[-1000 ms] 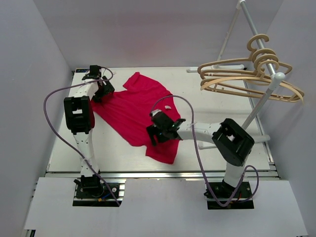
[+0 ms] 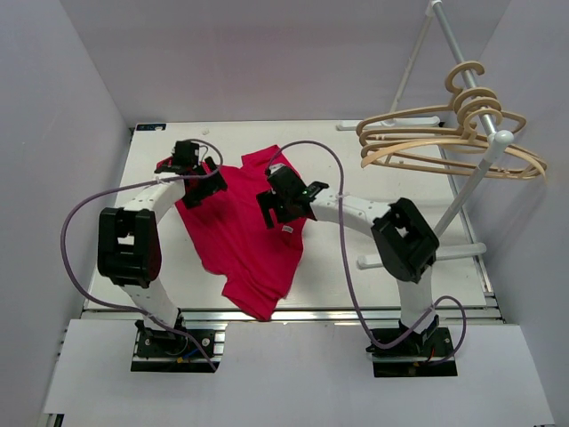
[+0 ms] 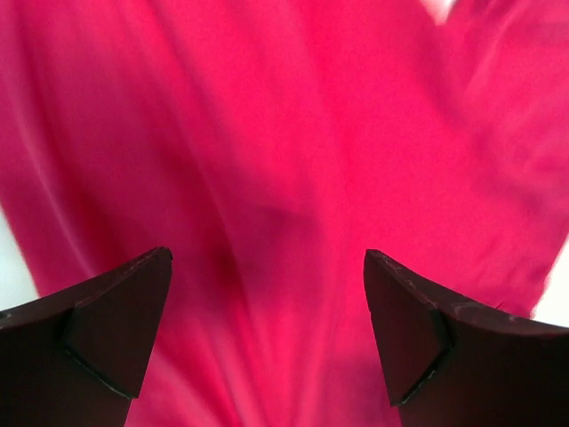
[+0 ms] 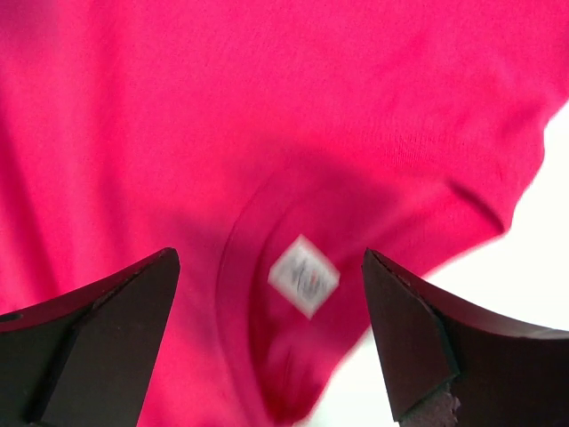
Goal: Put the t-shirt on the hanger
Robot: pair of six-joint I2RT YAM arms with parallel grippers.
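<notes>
The red t-shirt (image 2: pixel 240 236) lies spread and wrinkled on the white table, its lower end hanging over the front edge. Over its upper left part, my left gripper (image 2: pixel 215 175) stands open; in the left wrist view only red cloth (image 3: pixel 267 178) shows beyond its parted fingers (image 3: pixel 116 329). My right gripper (image 2: pixel 267 206) is above the right half of the shirt, also open, with a small white tag (image 4: pixel 304 276) on the cloth in front of its fingers (image 4: pixel 427 338). Several wooden hangers (image 2: pixel 453 142) hang on the white rack at the right, no shirt on them.
The rack's rail (image 2: pixel 455 44) and post (image 2: pixel 462 191) rise along the right side. Bare white table (image 2: pixel 373 169) lies between shirt and rack. Purple cables (image 2: pixel 343 240) loop over both arms.
The shirt's lower end went left and toward the front edge. My right gripper went up. My left gripper has moved right and slightly forward.
</notes>
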